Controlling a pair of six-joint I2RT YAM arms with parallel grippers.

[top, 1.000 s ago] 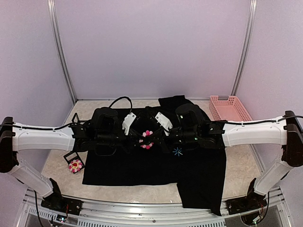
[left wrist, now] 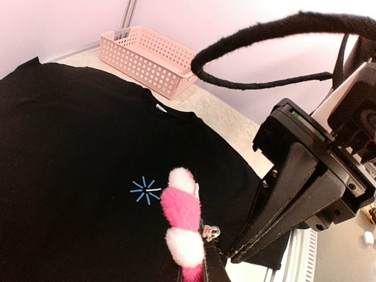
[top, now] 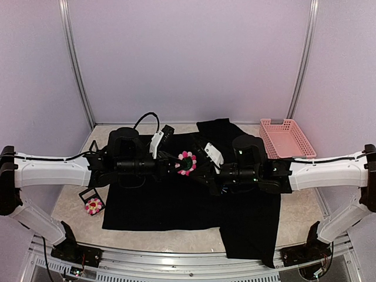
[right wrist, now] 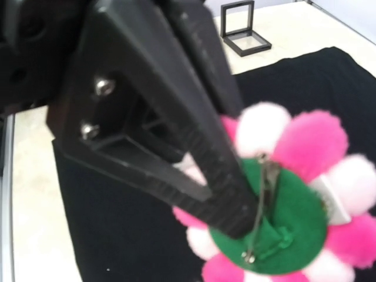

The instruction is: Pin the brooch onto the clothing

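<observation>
A fluffy pink-and-white flower brooch (top: 187, 163) is held above the black shirt (top: 158, 211) by my left gripper (top: 172, 167), which is shut on its edge. In the left wrist view the brooch (left wrist: 182, 211) appears side-on, with metal pin hardware (left wrist: 210, 232) facing right. My right gripper is shut with nothing visible between its fingers. My left gripper's tips overlap the brooch's green back (right wrist: 305, 220) and the metal pin (right wrist: 258, 217) in the right wrist view. I cannot tell if the pin is unfastened.
A blue starburst print (left wrist: 145, 190) marks the shirt. The pink basket (top: 286, 138) stands at the back right. At the left lie a black frame (top: 89, 194) and another flower brooch (top: 94, 205). The lower left of the shirt is clear.
My right gripper has shifted to the right, and its arm now covers the blue print in the top view.
</observation>
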